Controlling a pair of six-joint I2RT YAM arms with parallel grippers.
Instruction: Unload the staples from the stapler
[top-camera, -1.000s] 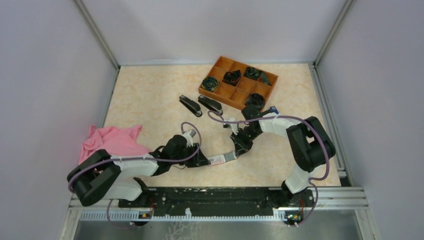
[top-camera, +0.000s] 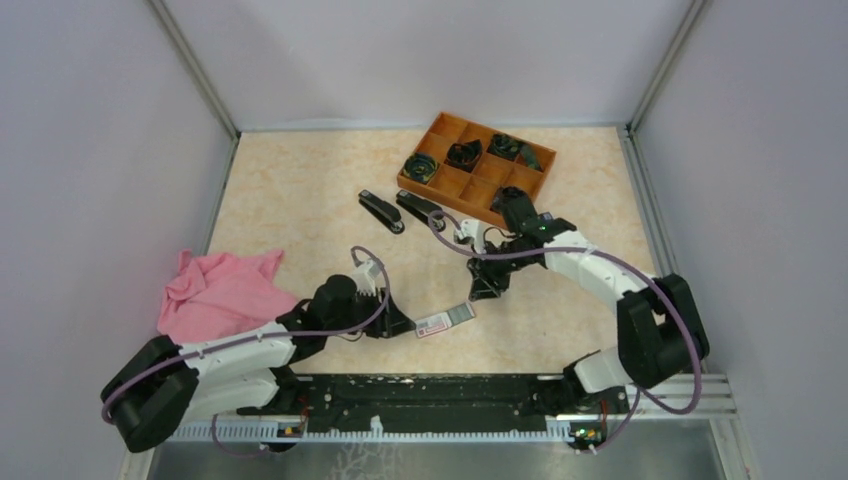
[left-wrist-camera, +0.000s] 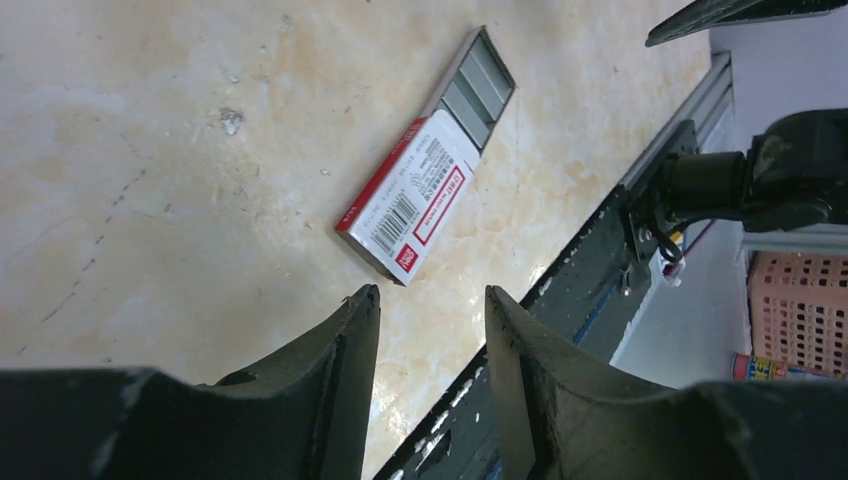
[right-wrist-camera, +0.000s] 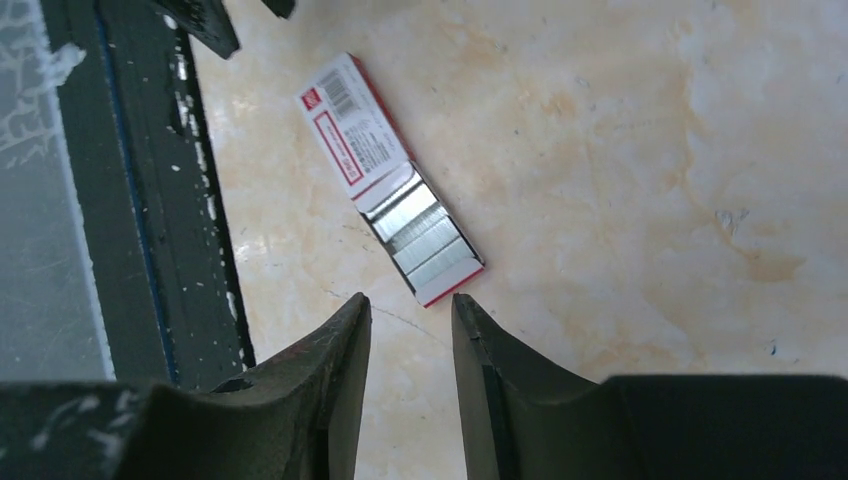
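A staple box (top-camera: 432, 324) lies on the table between my grippers, its red-and-white sleeve (left-wrist-camera: 405, 195) slid partly off the silver tray of staple strips (right-wrist-camera: 420, 235). My left gripper stands open just short of the sleeve's end, nothing between its fingers. My right gripper is open near the tray's end, also empty. Two black staplers (top-camera: 380, 212) (top-camera: 418, 208) lie further back on the table.
A wooden compartment tray (top-camera: 450, 180) with dark coiled items stands at the back. A pink cloth (top-camera: 225, 285) lies at the left. The front table edge is close below the box.
Both grippers have backed away from the staple box, the left toward the left, the right up and rightward. The box lies where it was.
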